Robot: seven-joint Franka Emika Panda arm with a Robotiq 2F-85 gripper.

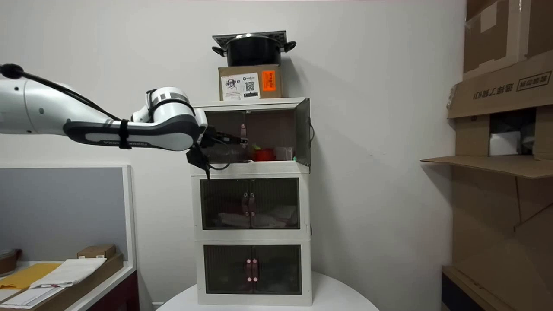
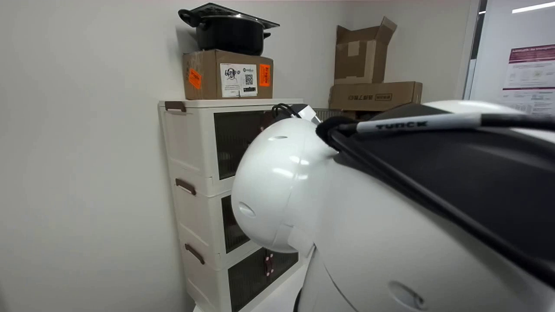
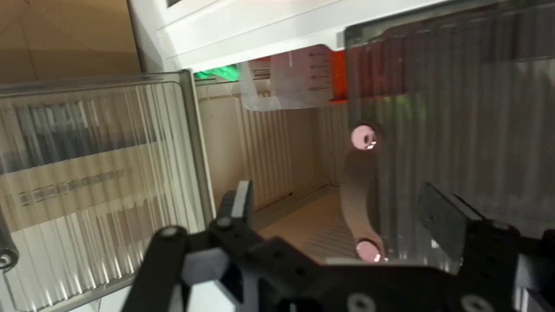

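A white cabinet [image 1: 306, 207] has three stacked sections with dark see-through doors. In its top section, the right door [image 1: 303, 132] stands swung outward and the left door [image 3: 468, 156] is closed. My gripper is open in front of the top section, its fingers [image 3: 242, 200] wide apart. The brown left-door handle [image 3: 357, 192], with pink ends, appears between the fingers in the wrist view; no contact shows. Inside the top section are a red item [image 1: 264, 155], a clear measuring container [image 3: 291, 86] and something green [image 3: 221, 73]. The arm hides much of the cabinet in exterior view 2.
A cardboard box [image 1: 250, 83] carrying a black pot [image 1: 254, 51] rests on the cabinet top. Large cardboard boxes [image 1: 497, 217] fill the right side. Low at left is a desk with papers [image 1: 67, 272]. Bare wall and free room lie right of the cabinet.
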